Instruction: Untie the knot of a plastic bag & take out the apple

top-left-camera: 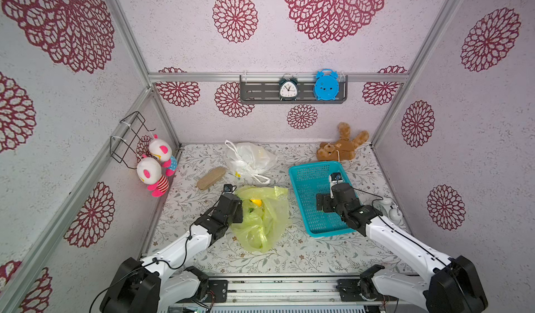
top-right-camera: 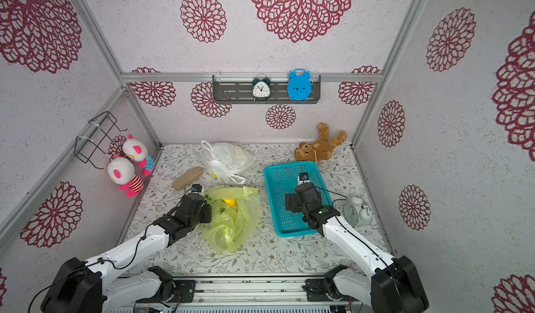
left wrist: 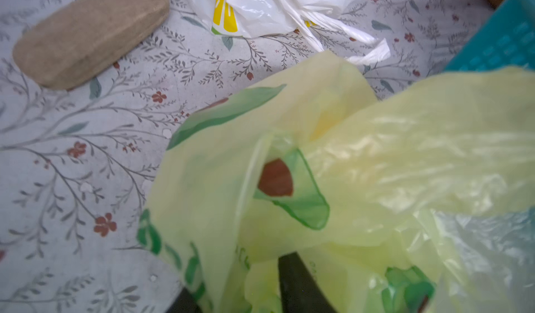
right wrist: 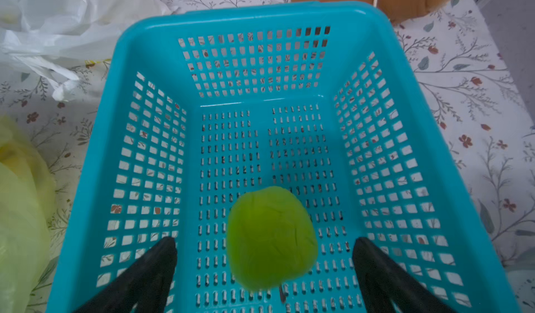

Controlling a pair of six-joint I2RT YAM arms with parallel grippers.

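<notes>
A green apple (right wrist: 271, 236) sits in the teal basket (right wrist: 384, 39), between the fingers of my right gripper, which is open above it. The yellow-green plastic bag (top-left-camera: 262, 223) (left wrist: 423, 145) lies crumpled left of the basket. My left gripper (top-left-camera: 235, 212) is at the bag's left side; in the left wrist view its black fingers (left wrist: 301, 288) are partly covered by the plastic, and whether they hold any of it cannot be made out.
A white bag (top-left-camera: 250, 157) lies behind the yellow bag, a brown block (top-left-camera: 211, 177) to the back left. A teddy bear (top-left-camera: 337, 148) is behind the basket and a white clock (top-right-camera: 357, 211) at its right.
</notes>
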